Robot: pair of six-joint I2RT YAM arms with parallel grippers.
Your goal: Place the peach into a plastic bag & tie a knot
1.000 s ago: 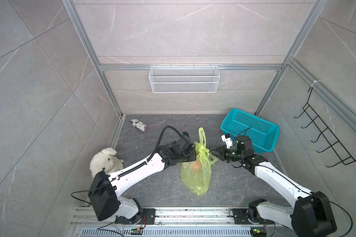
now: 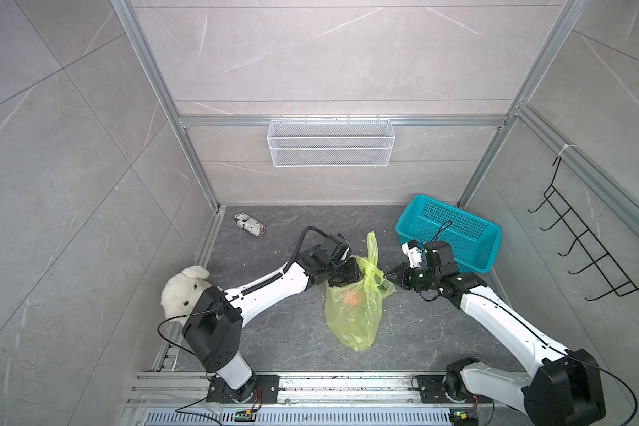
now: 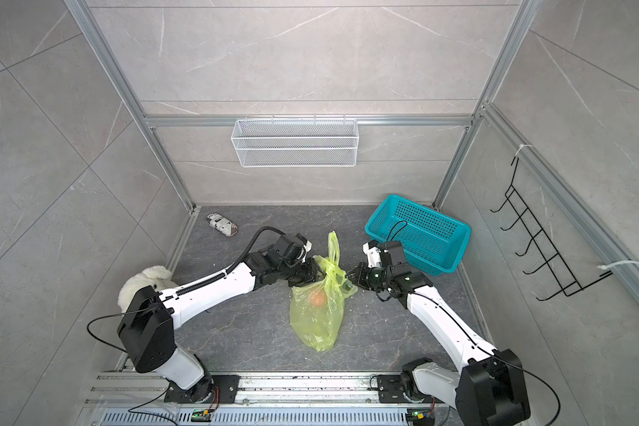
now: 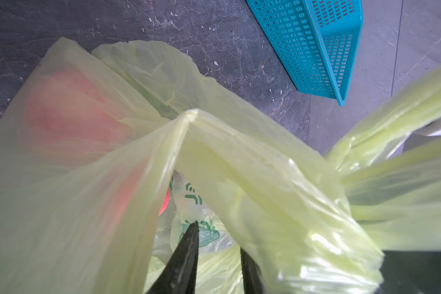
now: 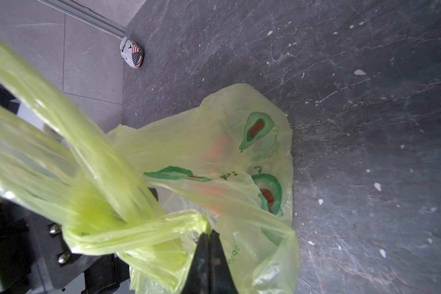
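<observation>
The yellow-green plastic bag stands in the middle, its handle raised. The peach shows as a pink-orange shape through the plastic. My left gripper is at the bag's top from the left, shut on plastic, its fingers partly hidden by folds. My right gripper is at the bag's right side, shut, with a twisted strand of plastic at its fingertips.
A teal basket sits at the back right, a patterned object at the back left, and a white plush toy by the left wall. A wire rack hangs on the back wall.
Over the last second my left gripper has moved slightly right and its arm has shifted. The right gripper has moved slightly right, and the bag's top has spread a little.
</observation>
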